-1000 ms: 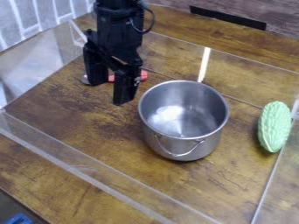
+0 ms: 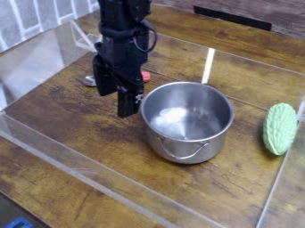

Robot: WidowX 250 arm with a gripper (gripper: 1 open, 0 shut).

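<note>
My gripper [image 2: 117,89] is black and hangs from the top of the view, open, just left of a large metal pot [image 2: 187,122] with a wire handle. Behind the gripper a small red object [image 2: 144,76] and a silvery piece [image 2: 89,81] lie on the wooden table [image 2: 89,169], partly hidden by the arm.
A pale green, bumpy oval gourd [image 2: 279,128] lies at the right. A thin white strip stands behind the pot. Clear plastic walls run along the left and right, and the front-left of the table is bare.
The arm has shifted slightly and the gripper sits a little lower and nearer the pot's left rim. The pot and other objects look unchanged.
</note>
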